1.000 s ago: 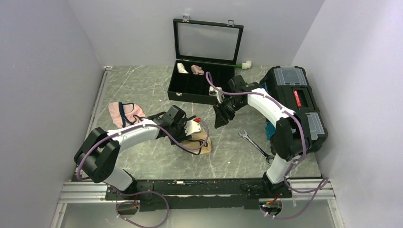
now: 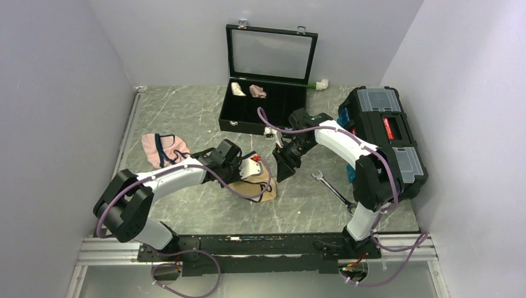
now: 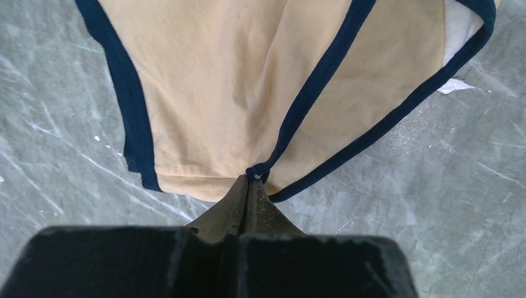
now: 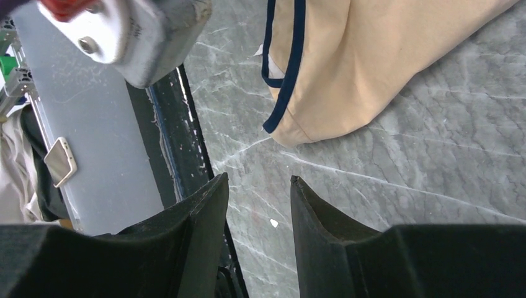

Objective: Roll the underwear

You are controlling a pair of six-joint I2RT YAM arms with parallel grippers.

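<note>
Peach underwear with navy trim (image 2: 267, 194) lies flat on the table, its left part hidden under my left arm in the top view. In the left wrist view my left gripper is shut, its tips at the navy band of the underwear (image 3: 205, 93) where the trims meet; a small dark bit of that band shows at the tips. Part open, my right gripper holds nothing. It hovers over bare table beside the near corner of the underwear (image 4: 353, 81), as the right wrist view shows.
Another pink garment (image 2: 164, 151) lies at the left. A black box (image 2: 263, 127) with an open lid stands at the back, small cloths inside. A wrench (image 2: 333, 187) and a black toolbox (image 2: 381, 124) occupy the right. Bare table lies in front.
My right gripper has come down and a little to the left, nearer the underwear. The left arm has shifted only slightly toward the front, and the underwear looks nearly the same.
</note>
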